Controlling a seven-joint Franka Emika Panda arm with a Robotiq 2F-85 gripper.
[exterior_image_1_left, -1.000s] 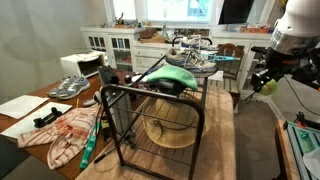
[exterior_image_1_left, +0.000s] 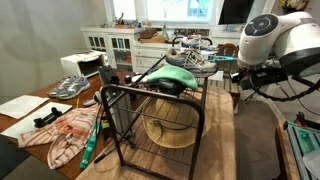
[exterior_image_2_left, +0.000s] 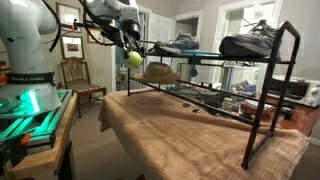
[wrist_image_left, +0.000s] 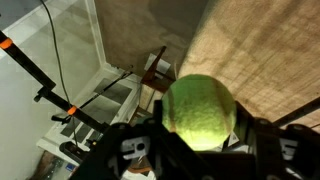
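Note:
A yellow-green ball (exterior_image_2_left: 133, 60), much like a tennis ball, is held in the air by my gripper (exterior_image_2_left: 132, 53). In the wrist view the ball (wrist_image_left: 199, 108) fills the space between the fingers, one on either side of it. My gripper is shut on it, with the tan cloth on the table and the carpeted floor showing beyond. In exterior view 1 the arm (exterior_image_1_left: 265, 45) reaches in from the right, past the table's right edge; the ball is hard to make out there.
A black wire rack (exterior_image_1_left: 155, 95) stands on the table, bearing shoes (exterior_image_2_left: 262, 42) and a green cap (exterior_image_1_left: 172, 75). A straw hat (exterior_image_1_left: 170, 125) lies on its lower level. Striped cloth (exterior_image_1_left: 70, 135) and tools lie at the left. Bare tabletop (exterior_image_2_left: 170, 135) stretches before the rack.
In exterior view 1 the gripper has moved left and downward with the ball, toward the table. The ball, plain to see before, is now mostly lost from sight there. The rack stays put.

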